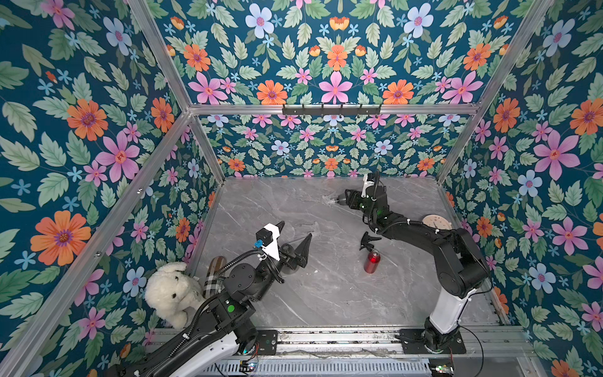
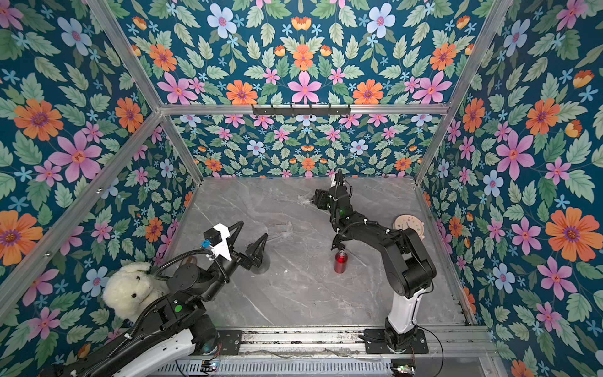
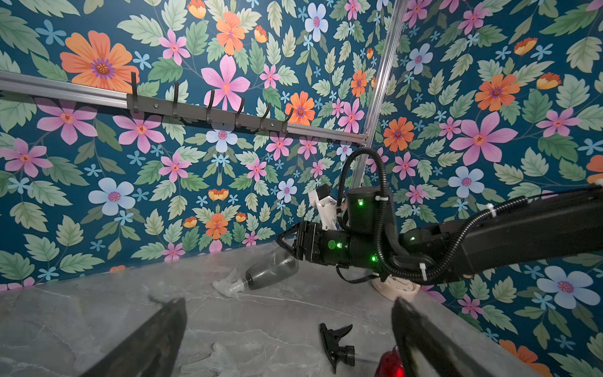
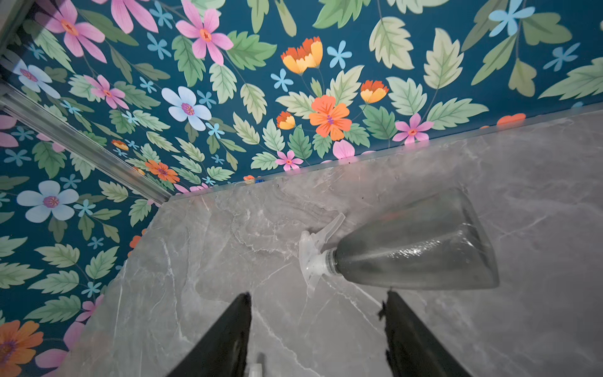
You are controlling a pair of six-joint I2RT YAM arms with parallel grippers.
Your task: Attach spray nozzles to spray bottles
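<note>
A translucent grey bottle (image 4: 414, 245) lies on its side on the table, with a clear white nozzle (image 4: 314, 254) at its neck. My right gripper is near it, its fingers apart and nothing held between them; the bottle shows beyond the fingertips. Farther forward, a small red bottle (image 1: 372, 262) stands upright. A black spray nozzle (image 3: 336, 345) lies loose close behind it. My left gripper hangs open and empty over the left half of the table. A second grey bottle (image 2: 261, 262), partly covered by that gripper, appears below its fingers.
At the right edge lies a pale round object (image 2: 409, 225), partly behind the right arm. A white plush toy (image 1: 172, 292) sits at the left front. A pale, faint shape (image 3: 216, 359) on the table is unclear. The front centre is clear.
</note>
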